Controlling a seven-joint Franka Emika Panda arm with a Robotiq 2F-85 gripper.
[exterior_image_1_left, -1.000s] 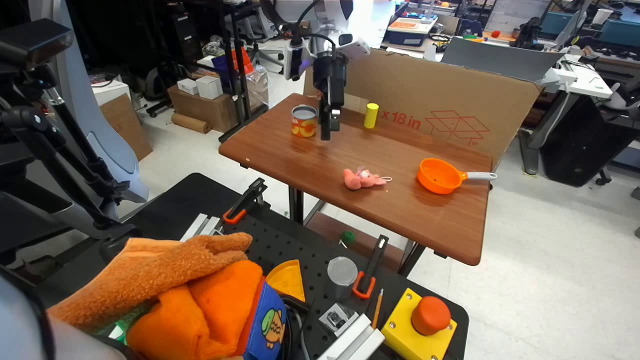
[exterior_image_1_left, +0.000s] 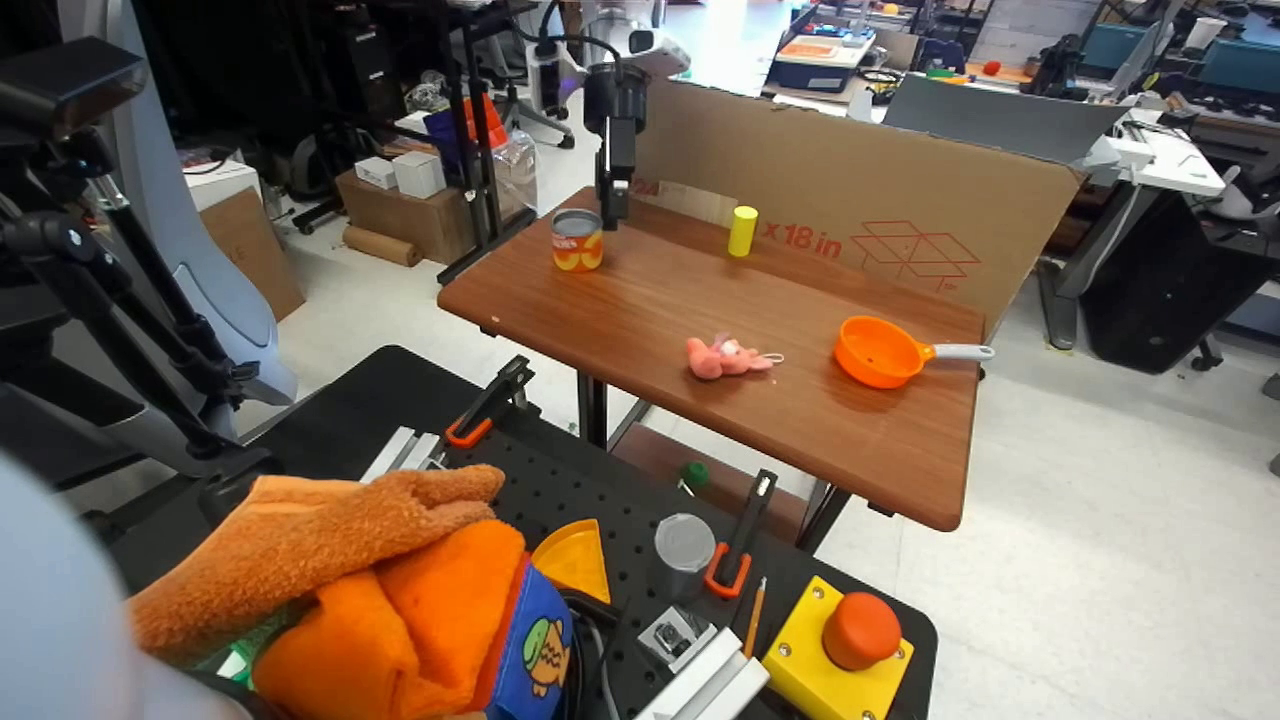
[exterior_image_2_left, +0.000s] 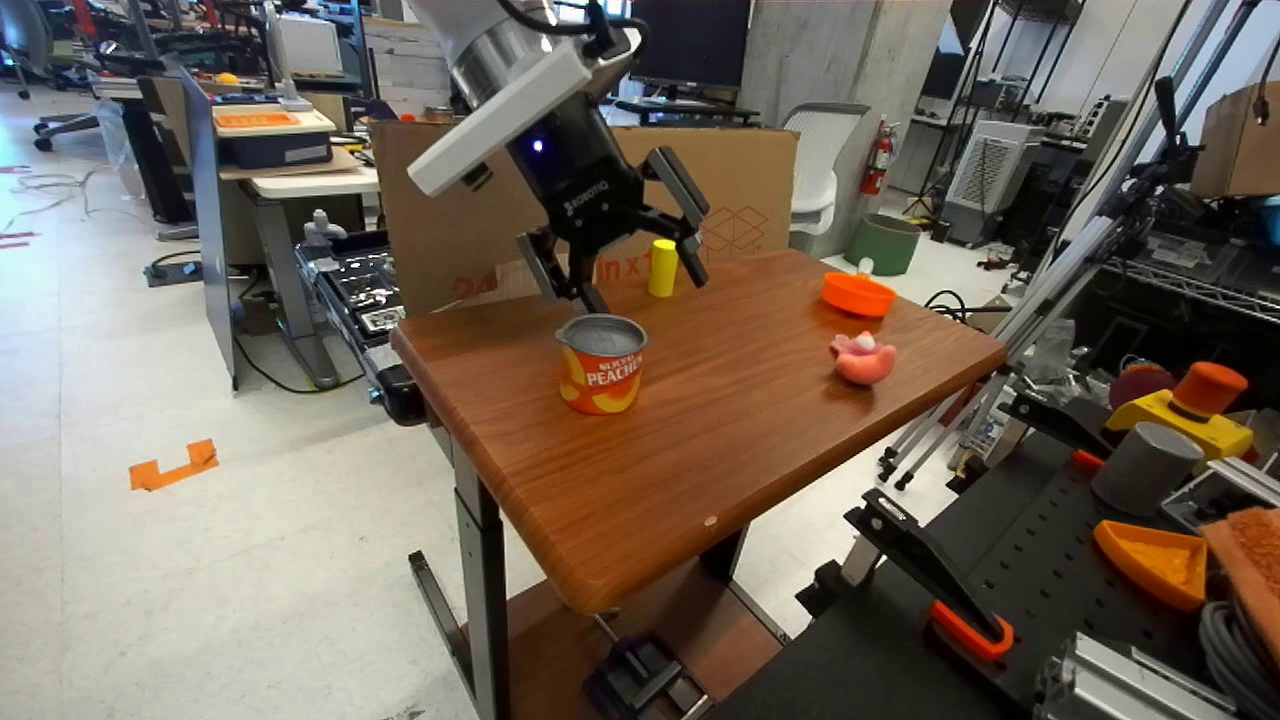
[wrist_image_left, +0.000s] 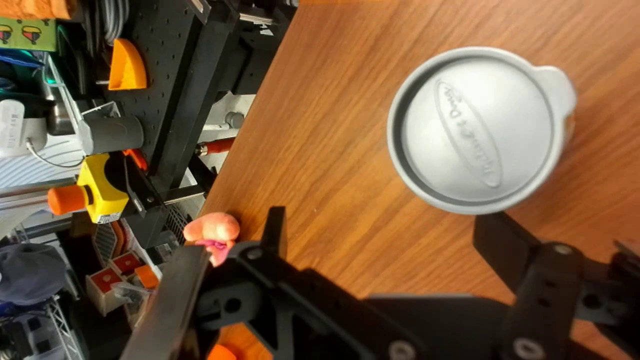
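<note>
The peach can (exterior_image_2_left: 602, 382), with a grey lid and an orange-red label, stands upright near the table's left end in exterior view 1. My gripper (exterior_image_2_left: 645, 292) is open beside it, fingers spread wide and nothing between them. From the wrist view, one fingertip (wrist_image_left: 501, 246) overlaps the edge of the can's lid (wrist_image_left: 477, 129); whether they touch I cannot tell. The other finger (wrist_image_left: 274, 231) is well away, over bare wood. A pink soft toy (exterior_image_1_left: 723, 358) lies near the table's front edge, and a yellow cylinder (exterior_image_1_left: 743, 232) stands at the back.
An orange strainer (exterior_image_1_left: 878, 354) with a grey handle rests at the right of the brown table (exterior_image_1_left: 768, 300). A cardboard wall (exterior_image_1_left: 840, 180) runs along the back edge. Bare wood lies between the can and the toy. A black cluttered bench (exterior_image_1_left: 504, 480) stands in front.
The toy, cylinder and strainer are where they were.
</note>
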